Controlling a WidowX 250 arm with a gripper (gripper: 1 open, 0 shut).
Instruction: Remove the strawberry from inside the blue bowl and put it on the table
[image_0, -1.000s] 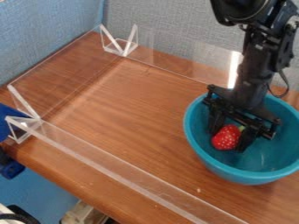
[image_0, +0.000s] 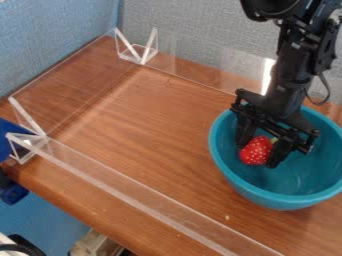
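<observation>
The red strawberry (image_0: 255, 151) is inside the blue bowl (image_0: 239, 182), toward its left side. From above, my black gripper (image_0: 261, 151) reaches down into the bowl, shut on the strawberry, with one finger at its left and the other at its right. The gripper partly covers the berry, so how far its underside is from the bowl's floor cannot be made out.
Left of the bowl, the wooden table (image_0: 147, 130) is wide and bare. Low clear panels on clear brackets (image_0: 136, 46) edge it at the back and front left. A grey wall (image_0: 201, 30) rises behind.
The strawberry has shifted slightly up and left with the gripper, and the fingers sit closer around it. The bowl has stayed where it was.
</observation>
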